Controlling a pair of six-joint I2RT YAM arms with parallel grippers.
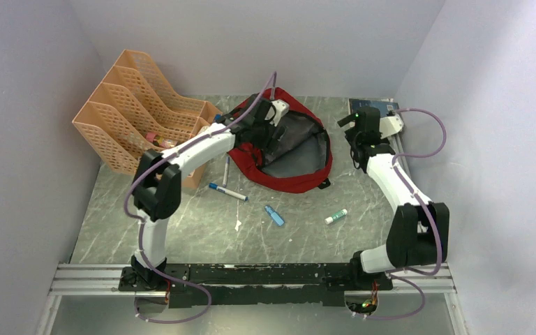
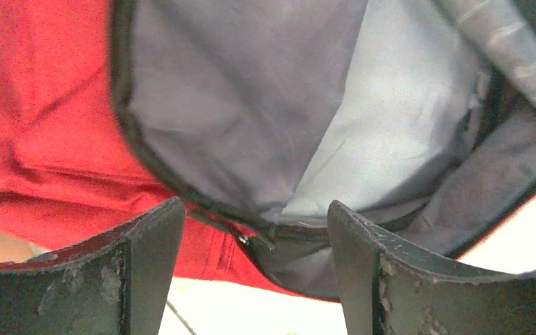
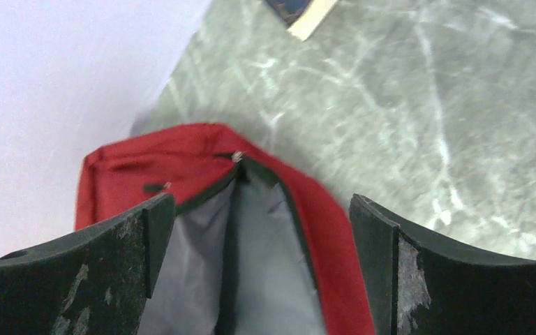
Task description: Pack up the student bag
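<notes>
The red bag (image 1: 294, 183) lies unzipped at the centre back, its grey lining (image 2: 398, 118) exposed. Above its left part hovers my left gripper (image 1: 279, 134), and the left wrist view shows its fingers (image 2: 150, 258) wide apart with only lining and red cloth beyond. My right gripper (image 1: 350, 128) is right of the bag, open and empty. Behind the right arm is the dark blue book (image 1: 371, 106) at the back right. On the table in front lie a blue-capped marker (image 1: 228, 192), a small blue bottle (image 1: 274, 215) and a white-green tube (image 1: 336, 216).
A tall orange organiser (image 1: 122, 112) with several compartments stands at the left, some small items inside it. Another slim marker (image 1: 226, 171) lies between it and the bag. The front of the table is mostly bare.
</notes>
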